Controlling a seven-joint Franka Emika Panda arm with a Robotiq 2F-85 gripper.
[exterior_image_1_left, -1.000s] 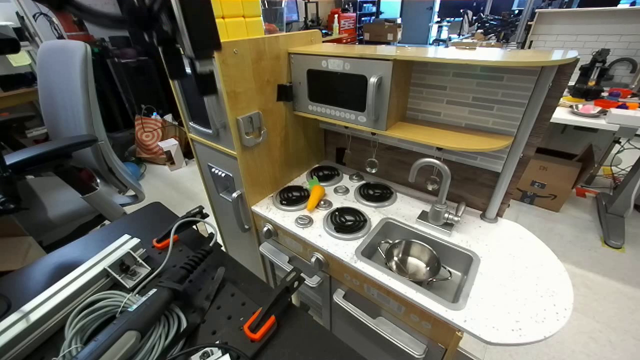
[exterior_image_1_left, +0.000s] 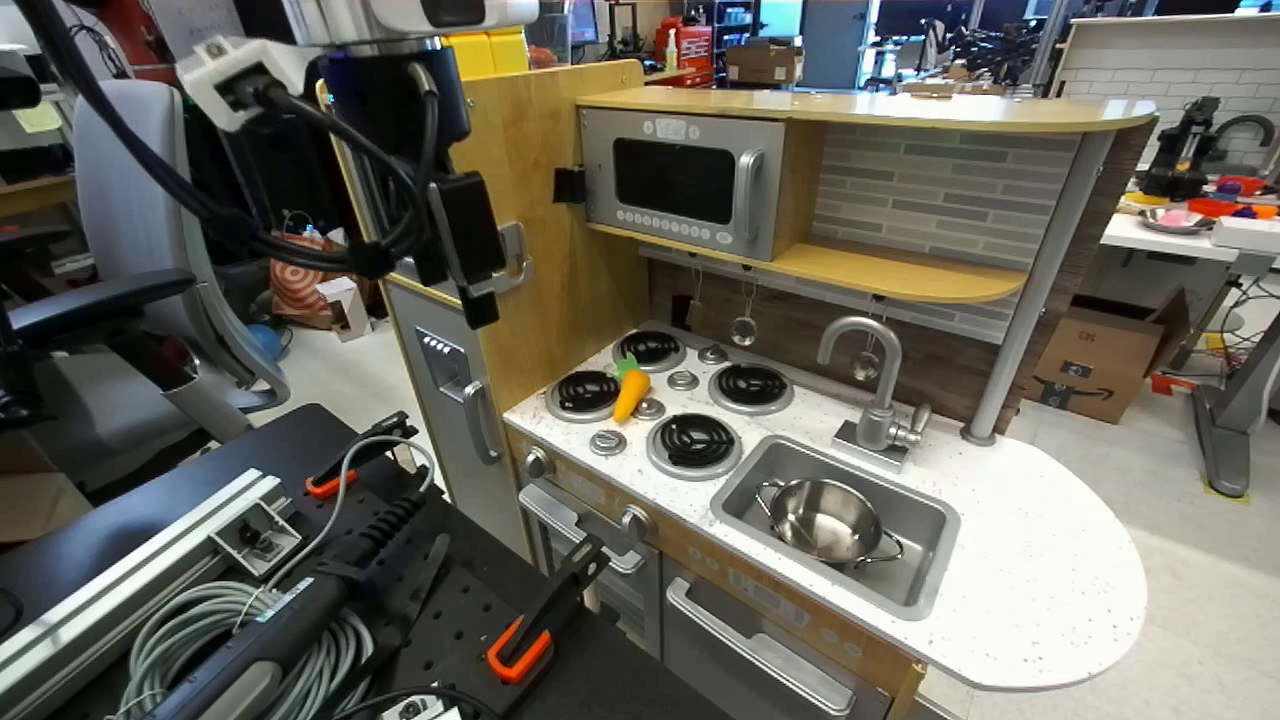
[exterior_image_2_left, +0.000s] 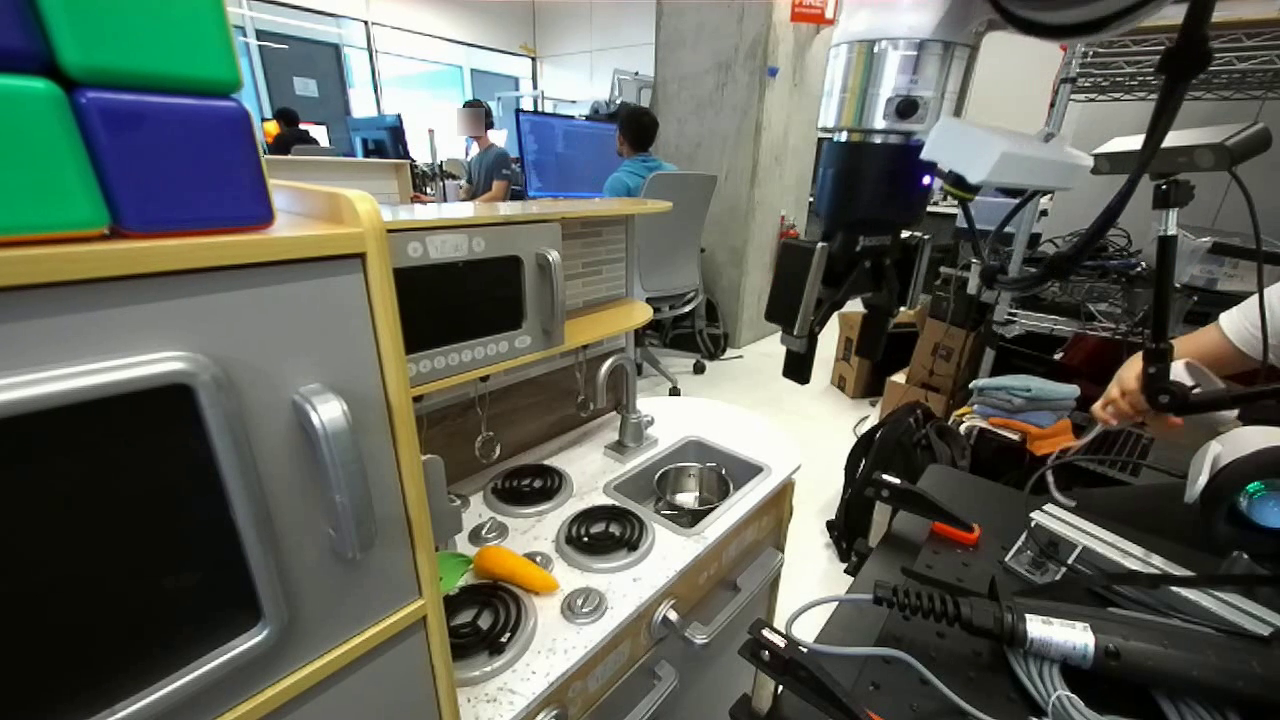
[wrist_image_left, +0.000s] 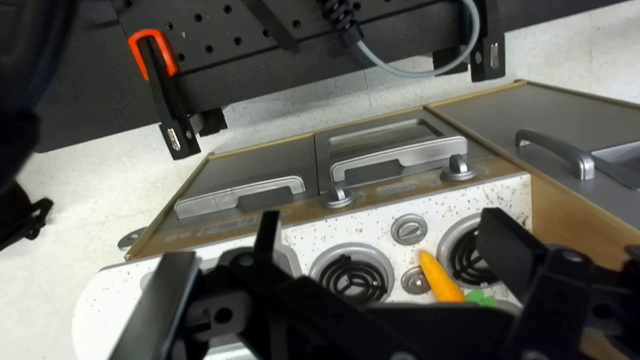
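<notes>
An orange toy carrot (exterior_image_1_left: 631, 394) with a green top lies on the white stovetop between the burners, beside a burner knob. In the wrist view the carrot (wrist_image_left: 441, 279) shows below and between the fingers, partly covered at its green end. My gripper is open, its two fingers wide apart with nothing between them. It hangs well above the counter, near the tall cabinet's side in exterior view 1. A silver pot (exterior_image_1_left: 825, 521) with two handles stands upright in the grey sink (exterior_image_1_left: 930, 576) and looks empty.
A curved faucet (exterior_image_1_left: 885, 384) rises behind the sink. The microwave (exterior_image_1_left: 684, 180) and its shelf overhang the back of the stove, and the wooden cabinet wall (exterior_image_1_left: 552, 228) bounds one side. The counter's rounded end (exterior_image_1_left: 1056, 564) is clear. A black table with cables and clamps stands in front.
In exterior view 1 my gripper has come down and toward the right, now partly covering the cabinet's side. The carrot and pot have stayed where they were.
</notes>
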